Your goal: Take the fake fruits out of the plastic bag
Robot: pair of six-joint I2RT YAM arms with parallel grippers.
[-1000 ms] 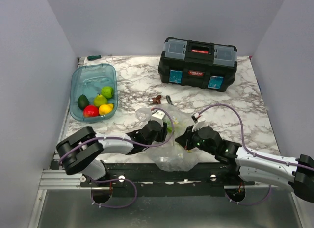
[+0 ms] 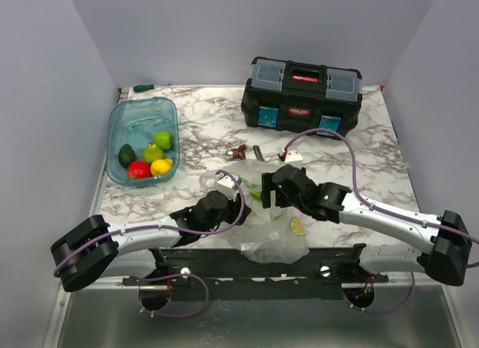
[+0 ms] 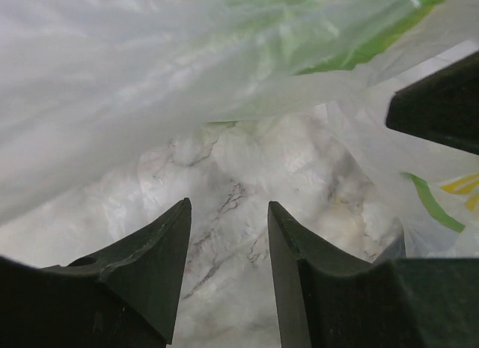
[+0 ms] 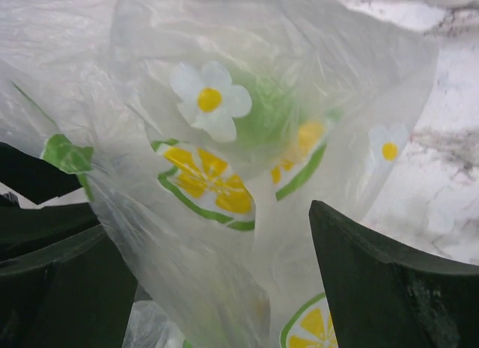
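Observation:
A translucent plastic bag [image 2: 273, 239] with daisy and citrus prints lies crumpled at the table's front middle. Through its film, the right wrist view shows a blurred green patch [image 4: 266, 112]; whether it is fruit or print I cannot tell. My left gripper is partly open by the bag's left side, with bare marble showing between its fingers. Over the bag's right part, my right gripper [image 2: 270, 193] is partly open, its fingers [image 4: 355, 277] spread with bag film showing between them. Several fake fruits sit in the blue bin, among them a red one [image 2: 139, 170] and a green pear [image 2: 153, 153].
The clear blue bin [image 2: 142, 112] stands at the back left. A black toolbox [image 2: 303, 101] occupies the back right. Behind the bag lie a small brown object [image 2: 237, 152] and a dark strip [image 2: 258, 153]. Marble is bare at right.
My left gripper has drawn back to the left. The right gripper has moved up and left over the bag, its fingers now visibly apart.

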